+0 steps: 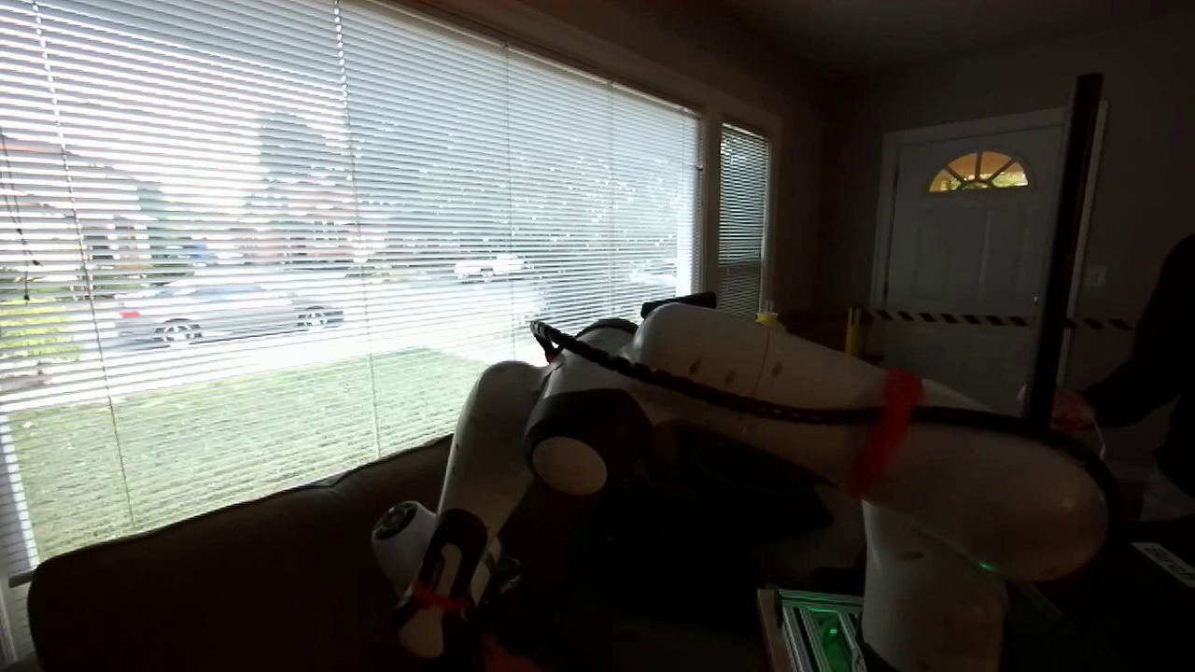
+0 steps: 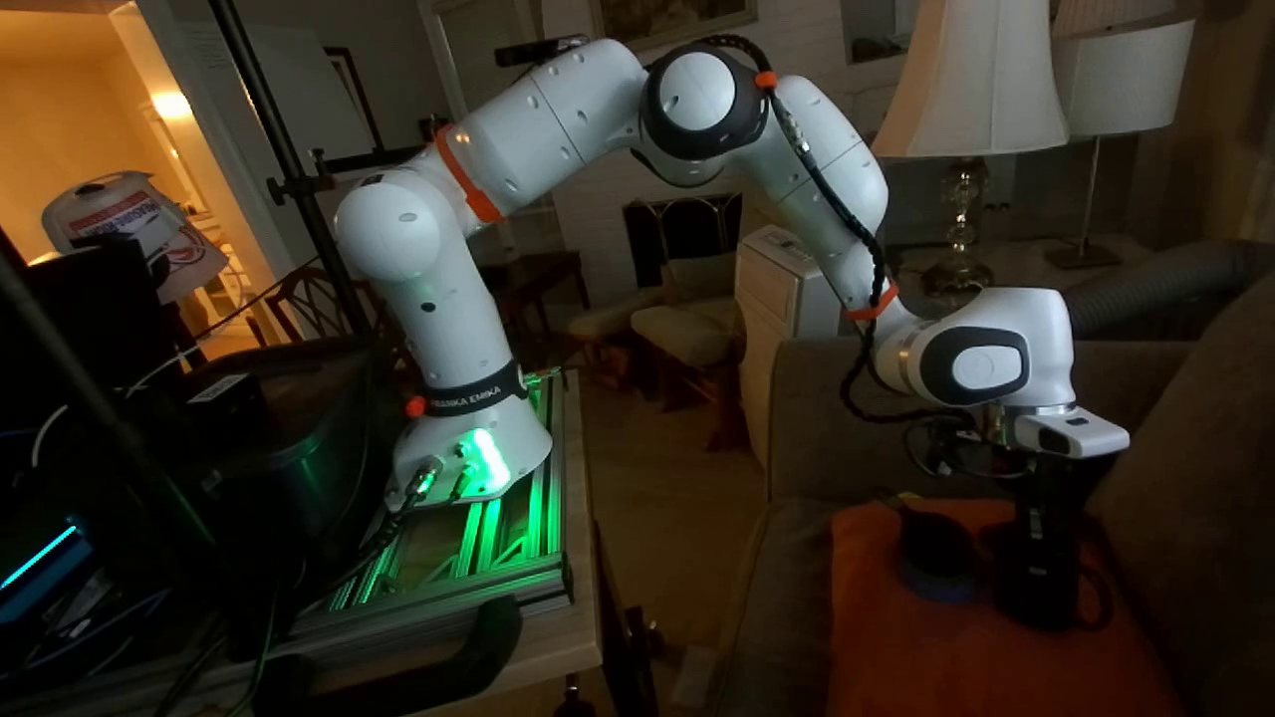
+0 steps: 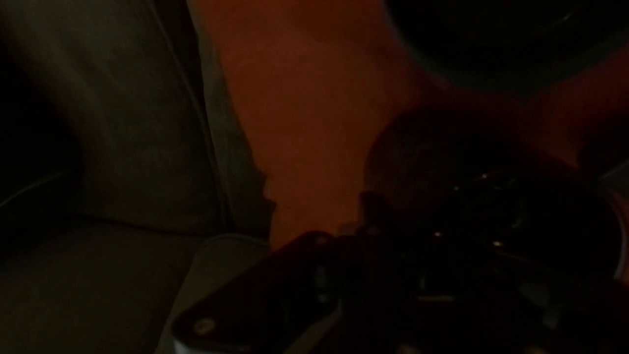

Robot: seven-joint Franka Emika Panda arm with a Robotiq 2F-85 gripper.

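A dark mug point(image 2: 1037, 599) with a loop handle on its right stands over the orange cloth point(image 2: 879, 669) in exterior view 2. My gripper point(image 2: 1042, 544) points straight down and is shut on this mug, though its black fingers blend into it. In the wrist view the dark mug point(image 3: 569, 227) shows a faint round rim at lower right, close against the gripper parts; deep shadow hides the exact contact. To its left in exterior view 2 sits a dark, round bowl-like object point(image 2: 938, 560) on the cloth. Exterior view 1 hides the gripper's fingers and the mug.
A grey couch point(image 2: 807, 597) surrounds the cloth, its backrest rising close on the right. Open orange cloth lies in front of the mug and bowl. The robot's base stands on a separate table point(image 2: 574, 645) to the left. A lamp point(image 2: 970, 84) is behind the couch.
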